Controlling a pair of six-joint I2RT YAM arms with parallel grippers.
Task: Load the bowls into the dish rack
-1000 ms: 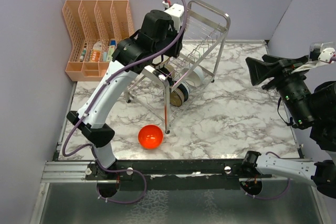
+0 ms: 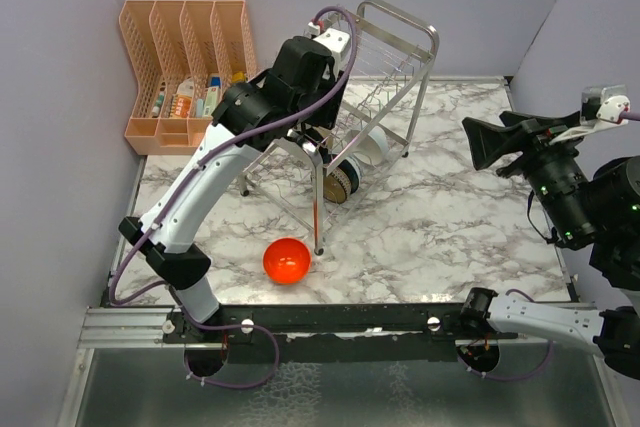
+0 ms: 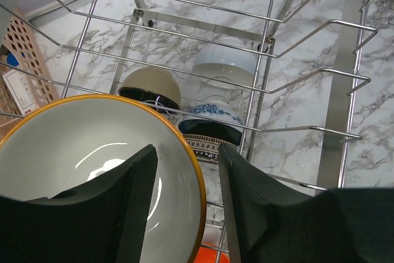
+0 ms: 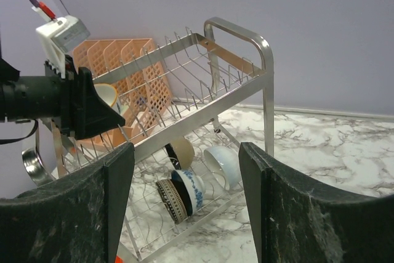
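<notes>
My left gripper is over the upper tier of the metal dish rack (image 2: 400, 42), fingers apart at the rim of a white bowl (image 3: 98, 140) with an orange edge; whether it grips the rim is unclear. On the lower tier are a beige bowl (image 4: 181, 152), a blue-patterned bowl (image 4: 194, 189), a brown-patterned bowl (image 4: 169, 198) and a white bowl (image 4: 221, 164). An orange bowl (image 2: 286, 260) rests on the counter at the rack's front left. My right gripper (image 2: 490, 142) is open at the right, empty.
A peach divided bin (image 2: 150, 27) with small items stands at the back left. Marble counter is clear right of the rack (image 2: 460, 227). Walls bound both sides and the back.
The left arm has shifted slightly over the rack, most recently to the left in the top view. The right gripper has moved a little. The bowls on the lower tier are unchanged.
</notes>
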